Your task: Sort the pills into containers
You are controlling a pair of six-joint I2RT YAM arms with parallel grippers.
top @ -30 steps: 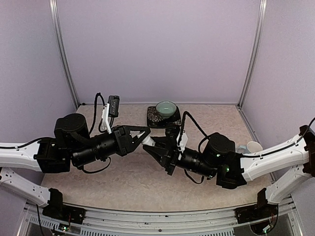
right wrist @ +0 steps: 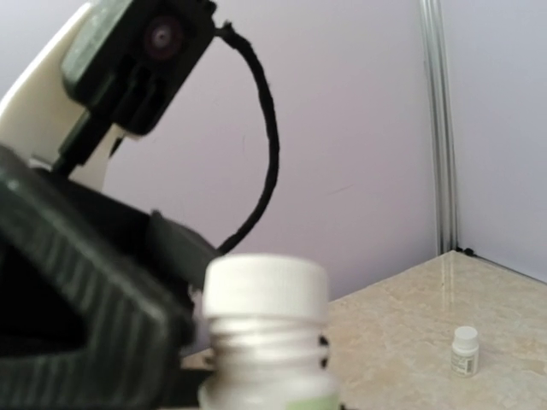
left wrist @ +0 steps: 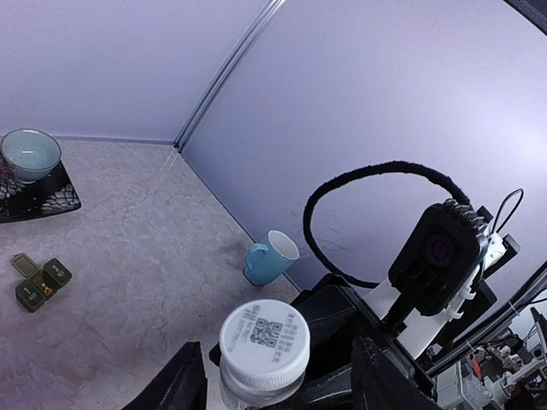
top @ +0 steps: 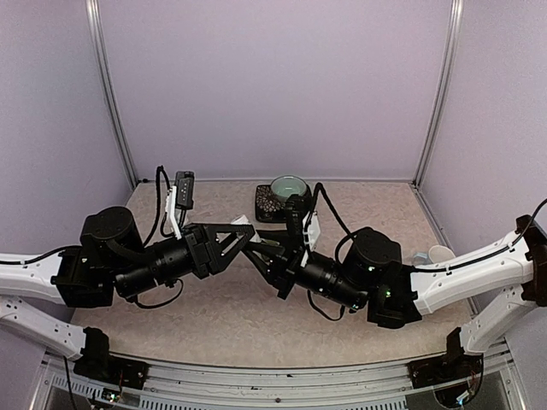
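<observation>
A white pill bottle (right wrist: 267, 359) is clasped in my right gripper (top: 260, 248), its ribbed white cap (left wrist: 265, 335) uppermost. Screw threads show below the cap in the right wrist view, so the cap sits high on the neck. My left gripper stands part open around the cap, with gaps visible between the cap and both fingers. From above, the two grippers meet over the table's middle and hide most of the bottle. A dark green pill box (left wrist: 43, 284) with small compartments rests on the table in the left wrist view.
A pale green bowl (top: 289, 188) stands on a black patterned tray (top: 266, 203) at the back. On the right is a blue mug (left wrist: 270, 258). Another small white bottle (right wrist: 464, 352) stands alone on the table. The front of the table (top: 256, 329) is clear.
Both grippers have shifted slightly left together, staying close around the bottle. More white shows at the left gripper's fingers in the top view than about a second ago.
</observation>
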